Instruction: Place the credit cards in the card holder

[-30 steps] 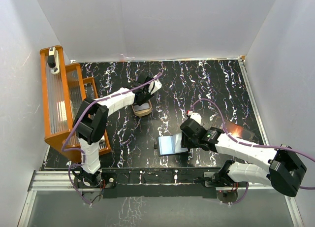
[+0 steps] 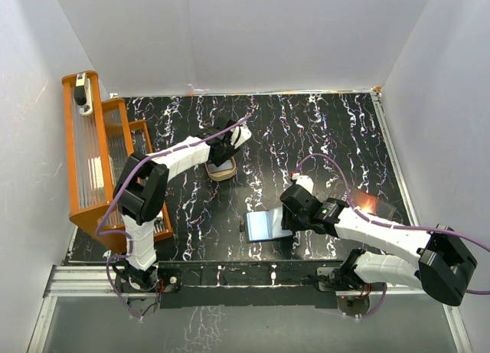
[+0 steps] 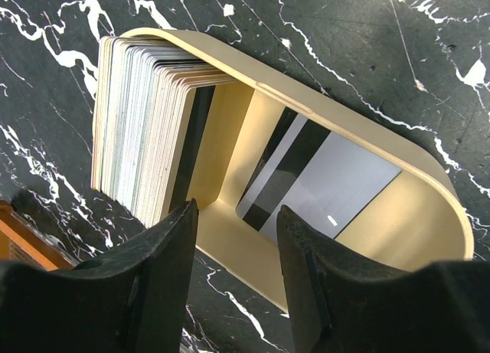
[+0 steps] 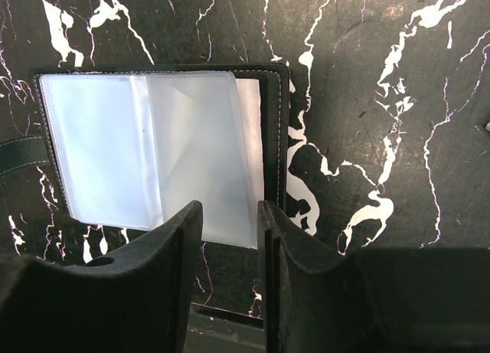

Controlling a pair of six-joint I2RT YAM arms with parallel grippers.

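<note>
In the left wrist view, a stack of cards [image 3: 145,123] stands on edge at one end of a tan oval container [image 3: 444,215]. A single grey card with a black stripe [image 3: 329,184] lies flat on the container's floor. My left gripper hovers over the container, part open, nothing between its fingers. The open card holder [image 4: 279,138], black with clear plastic sleeves [image 4: 195,146], lies flat on the table in the right wrist view. Above its lower edge is my right gripper, fingers parted, with no card held; whether it touches the sleeve I cannot tell.
An orange-framed shelf [image 2: 80,161] stands along the left side of the table. A flat transparent item [image 2: 367,204] lies at the right, partly behind the right arm. The back middle of the marbled table [image 2: 298,123] is clear.
</note>
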